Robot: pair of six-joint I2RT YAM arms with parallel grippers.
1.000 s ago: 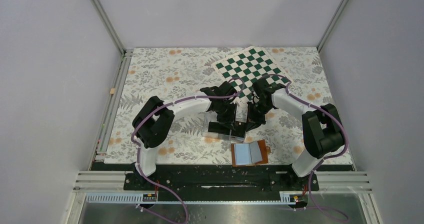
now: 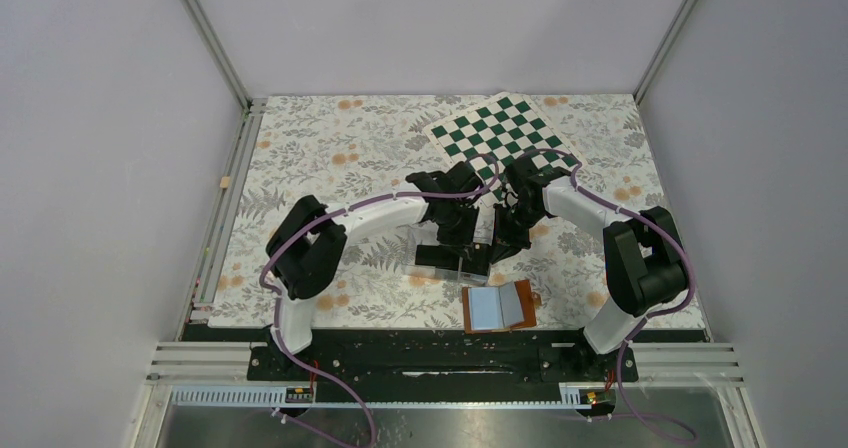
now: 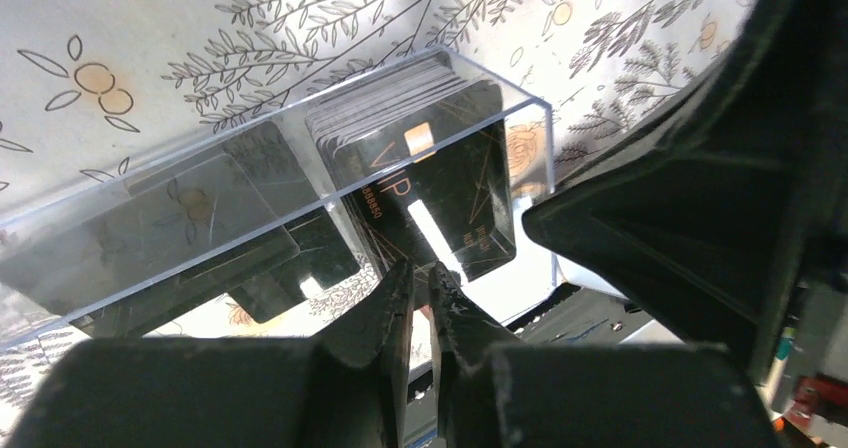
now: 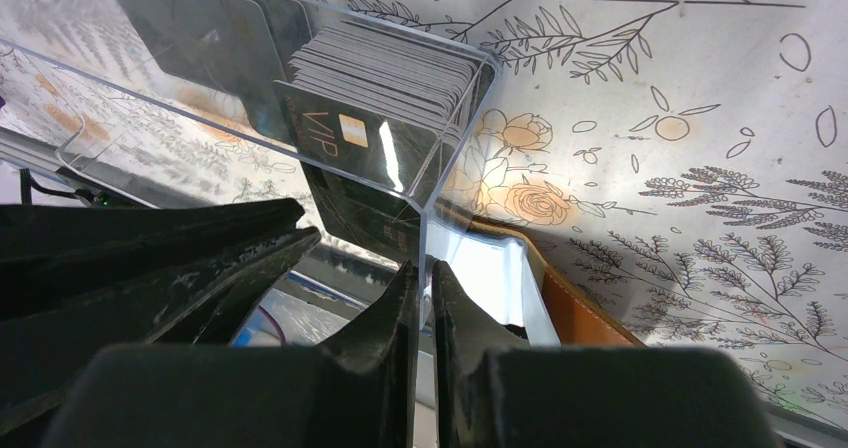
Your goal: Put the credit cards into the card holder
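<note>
A clear plastic box [image 2: 412, 252] holds a stack of black VIP cards [image 3: 450, 198] in its right compartment. My left gripper is over the front card's lower edge, its fingers slightly parted with a narrow gap between them; whether the card's edge lies in that gap cannot be told. My right gripper is shut on the clear corner wall of the box, beside the cards. The brown card holder [image 2: 529, 303] lies spread out just in front of the box, with pale clear sleeves showing.
Other dark cards [image 3: 297, 273] lie in the box's left compartment. Behind the arms is a green-and-white checkered sheet [image 2: 510, 128]. Both grippers are close together over the box. Patterned table [image 2: 330, 148] is free at the left and far right.
My left gripper has shifted slightly right over the box. The right arm, the box and the brown holder look nearly unmoved.
</note>
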